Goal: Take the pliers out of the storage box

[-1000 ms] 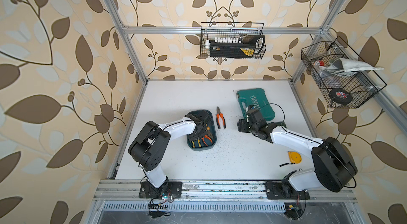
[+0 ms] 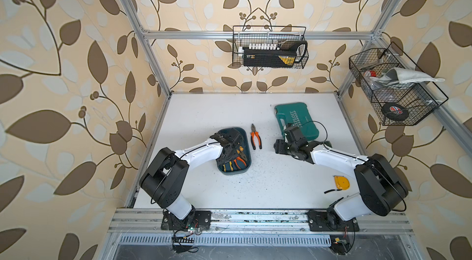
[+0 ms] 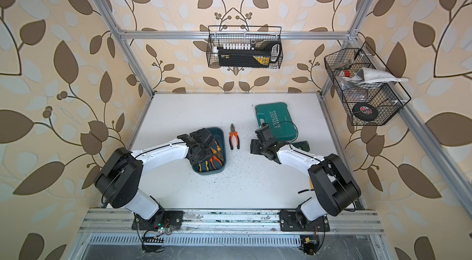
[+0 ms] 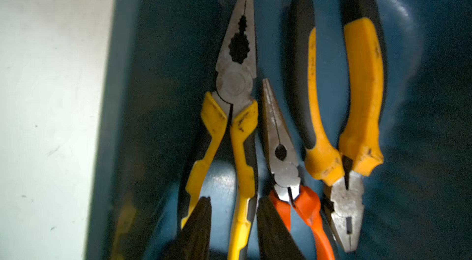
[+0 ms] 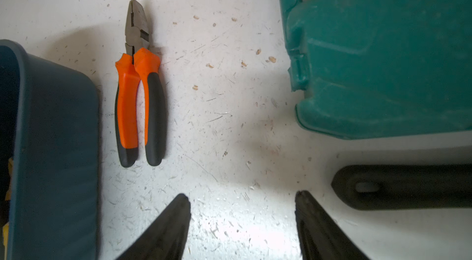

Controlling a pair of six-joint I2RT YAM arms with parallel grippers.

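Observation:
The blue storage box (image 2: 244, 168) holds several pliers: large yellow-black pliers (image 4: 236, 83), small orange-handled pliers (image 4: 307, 208) and yellow-black pliers with handles toward the rim (image 4: 363, 78). My left gripper is over the box, fingers apart, above the large pliers' handles; whether it touches them is unclear. A pair of orange-black pliers (image 5: 127, 107) lies on the table right of the box. My right gripper stands open with an empty gap, near the green case, right of those loose pliers.
A green case (image 2: 295, 117) lies at the back right, with a dark bar-shaped object (image 5: 403, 186) near it. A yellow tape measure (image 2: 341, 182) is at the front right. The back left and front middle of the table are clear. Wire baskets (image 2: 270, 58) hang above.
The left arm's rear part has shifted left and down since a second ago, its gripper staying over the box. The right arm has moved slightly, lowering its gripper.

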